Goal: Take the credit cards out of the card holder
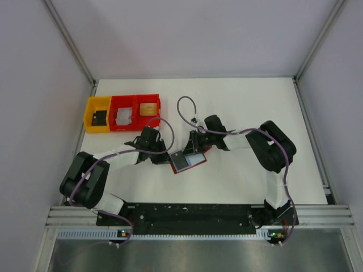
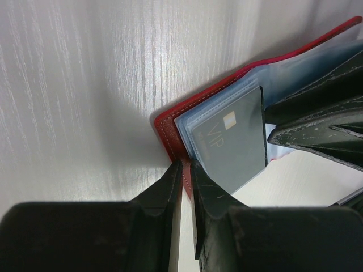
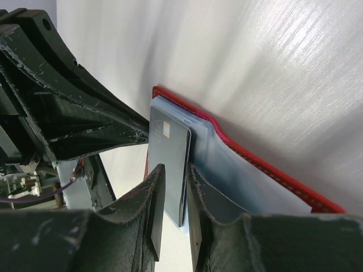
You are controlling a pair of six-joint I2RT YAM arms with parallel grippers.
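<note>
The card holder (image 1: 182,170), red-edged with pale clear sleeves, lies open on the table between my two grippers. A grey card (image 2: 229,139) marked VIP sits in the sleeve at its left end, a gold chip at its corner. At the holder's red end edge, the fingers of my left gripper stand close together; whether they pinch it is hard to tell. Along the card's inner long edge, my right gripper is partly open, one finger over the card's face and the other beside the sleeve.
Red and yellow bins (image 1: 97,103) stand at the back left with items inside. Bare white table (image 1: 255,96) lies behind and to the right. Purple cables loop above both grippers.
</note>
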